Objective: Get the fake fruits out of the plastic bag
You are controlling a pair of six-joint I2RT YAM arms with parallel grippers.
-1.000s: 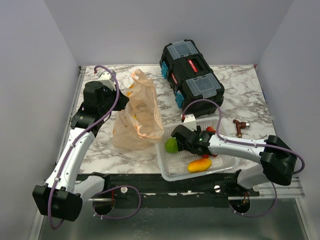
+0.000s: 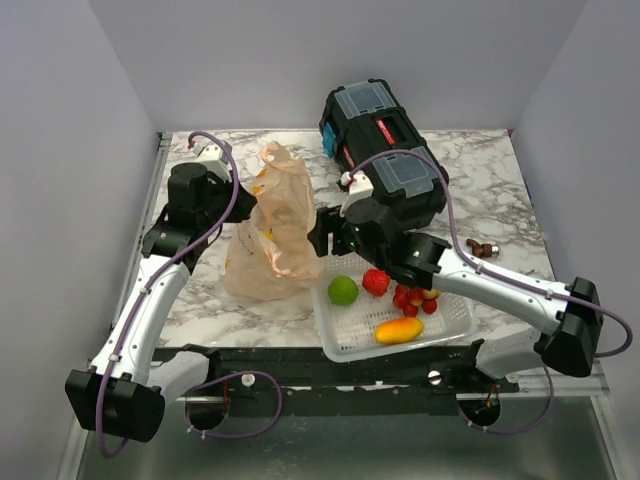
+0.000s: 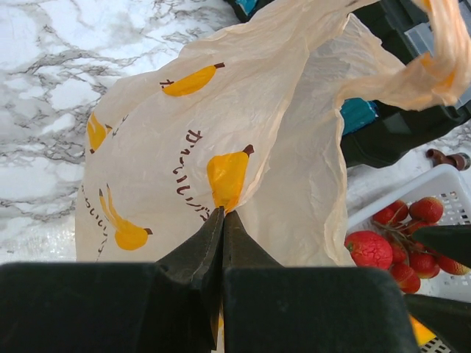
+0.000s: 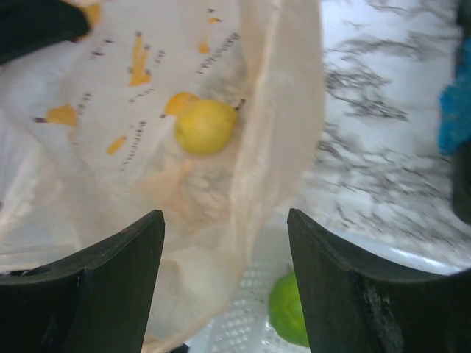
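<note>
A pale plastic bag [image 2: 275,245] with printed yellow fruit stands upright at centre-left. My left gripper is shut on its near edge, holding it up. Inside the bag, a yellow fake fruit [image 4: 204,126] lies in the blurred right wrist view. My right gripper [image 2: 325,232] is open at the bag's right side, its fingertips spread before the opening, nothing seen between them but bag, basket and part of the green fruit in the background. A white basket [image 2: 350,340] holds a green fruit [image 2: 343,290], red fruit [image 2: 376,281], a cluster of small red fruits [image 2: 415,300] and a mango [image 2: 399,330].
A black toolbox [image 2: 385,150] stands behind the basket at the back. A brown metal fitting [image 2: 481,249] lies at the right. Clear marble counter shows at the far right and left of the bag.
My right gripper has risen from over the basket and moved up-left to the bag, uncovering the red fruits. The left arm and bag are nearly unchanged.
</note>
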